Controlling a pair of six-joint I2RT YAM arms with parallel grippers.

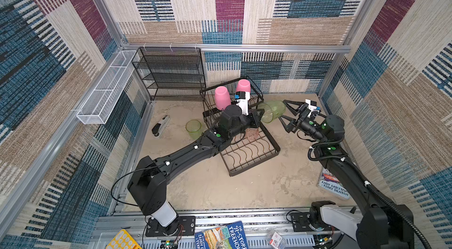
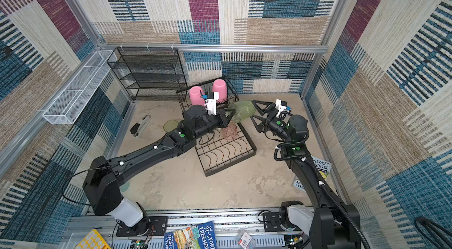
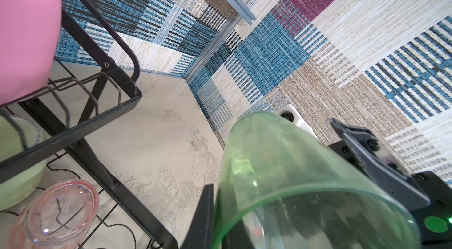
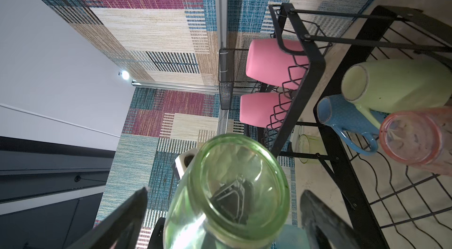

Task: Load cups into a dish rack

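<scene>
A clear green cup (image 1: 275, 110) lies tilted in the air beside the dish rack (image 1: 254, 165). My left gripper (image 1: 260, 113) is shut on its thin rim; in the left wrist view the cup's open mouth (image 3: 324, 197) faces that gripper. My right gripper (image 1: 283, 110) stands open at the cup's base, its fingers to either side of the cup in the right wrist view. Two pink cups (image 4: 276, 62) stand on the rack's upper tier. Below lie a pale green mug (image 4: 400, 84), a blue mug (image 4: 346, 112) and a clear pink cup (image 4: 414, 138).
Another clear green cup (image 1: 193, 128) stands on the table left of the rack, partly behind my left arm. A box cutter (image 1: 160, 125) lies farther left. Black wire shelves (image 1: 171, 77) are at the back. Books (image 1: 333, 184) lie by the right arm. The front table is mostly clear.
</scene>
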